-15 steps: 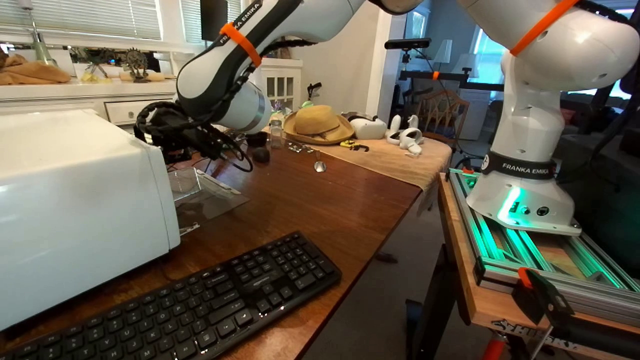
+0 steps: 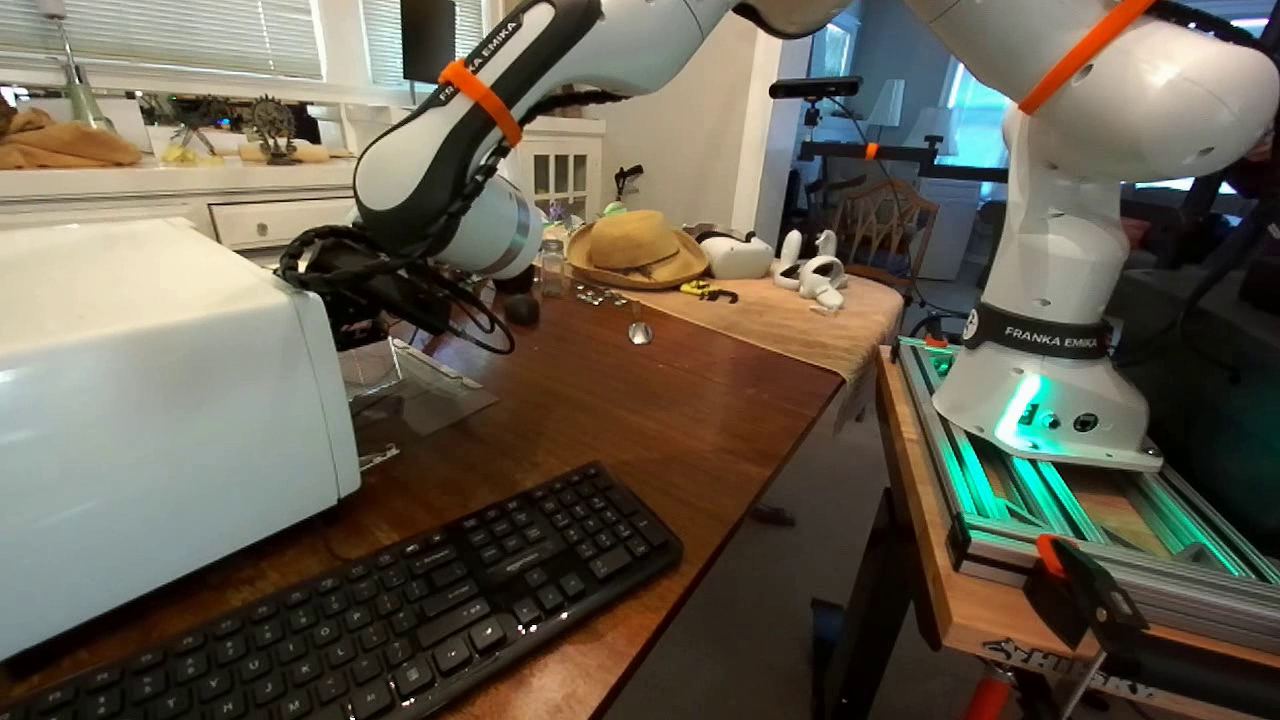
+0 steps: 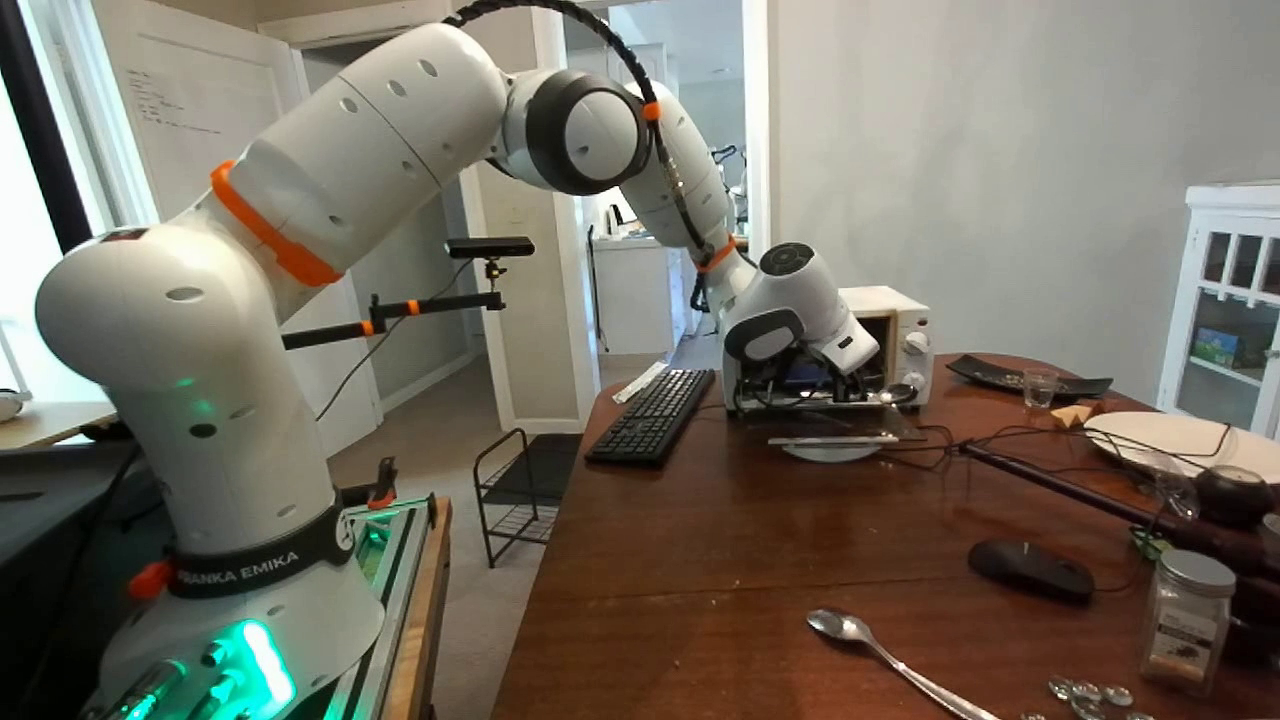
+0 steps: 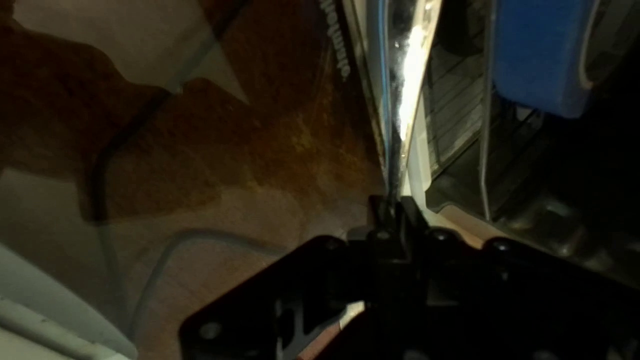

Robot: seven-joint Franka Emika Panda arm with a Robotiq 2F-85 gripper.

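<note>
My gripper is shut on a shiny metal utensil [image 4: 414, 72], whose narrow end sits between the fingertips. A spoon-like bowl [image 3: 896, 394] shows beside the hand in exterior view 2, apparently the same piece. The white toaster oven [image 3: 918, 342] stands with its glass door [image 3: 828, 440] folded down over the table. My hand is just above that door, at the oven's mouth. Inside, a blue block-like object [image 4: 540, 54] lies by the wire rack [image 4: 456, 102]. In exterior view 1 the oven's body [image 2: 180, 372] partly hides the hand, and the fingertips cannot be seen.
A black keyboard [image 3: 654, 414] lies beside the oven near the table edge. Another spoon [image 3: 864, 630], a mouse [image 3: 1032, 570] and a glass jar [image 3: 1188, 618] are on the near part of the table. Cables and a white plate [image 3: 1182, 438] lie to the right. The table's middle is clear.
My hand has come down a little toward the open door and shifted slightly right in exterior view 1. The oven and keyboard stay where they were.
</note>
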